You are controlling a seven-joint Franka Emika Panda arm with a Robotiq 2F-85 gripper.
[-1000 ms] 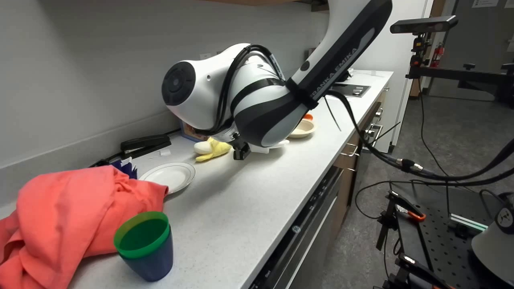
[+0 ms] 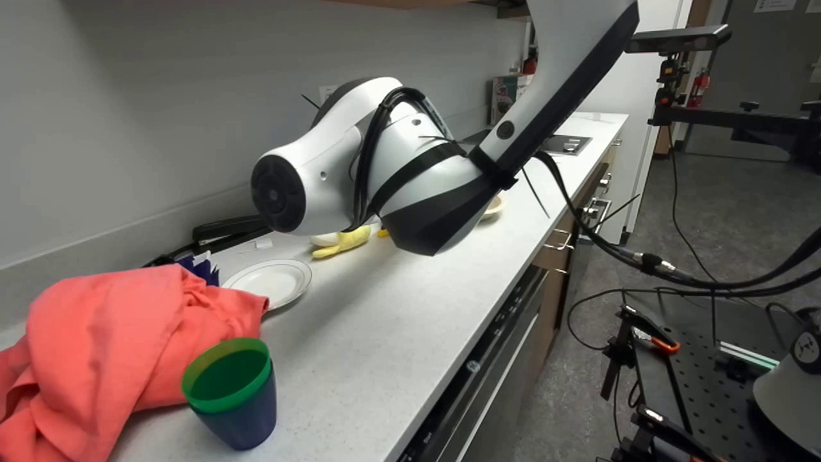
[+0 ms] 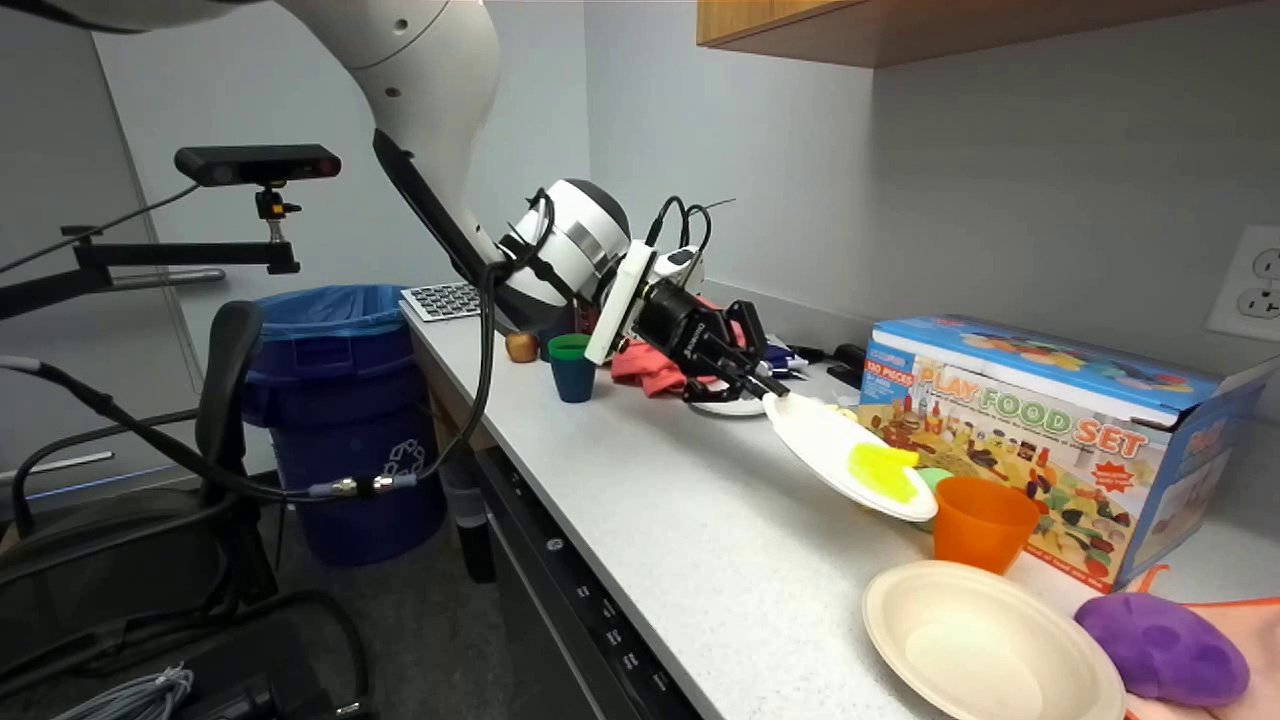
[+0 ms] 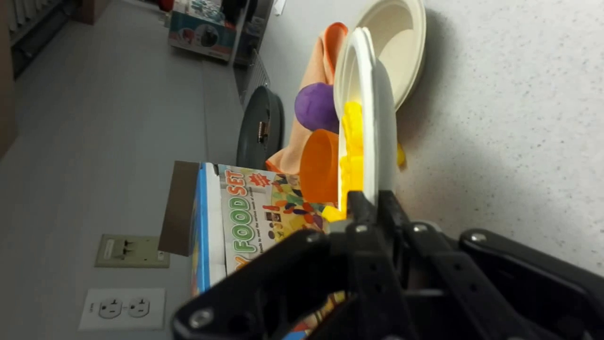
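In exterior view 2 a white plate (image 3: 818,442) is held tilted in the air, its far edge lower and over the counter. A yellow piece (image 3: 884,472) rests on it, toward that low end. My gripper (image 3: 777,391) is shut on the plate's near rim. From the wrist view the plate (image 4: 385,122) appears nearly edge-on, rising from between the fingertips, with yellow pieces (image 4: 352,170) on its left face. In exterior view 1 the arm hides both gripper and held plate.
Past the plate's low end stand an orange cup (image 3: 986,526) and an empty beige bowl (image 3: 990,642). A play food box (image 3: 1008,450) stands against the wall; a purple object (image 3: 1164,648) lies on a cloth. Toward the front edge, the counter (image 3: 720,528) is bare.
In exterior view 1 the arm's wrist has dropped and tilted. The gripper's end and the white rim beside it, visible earlier, are now hidden behind the arm.
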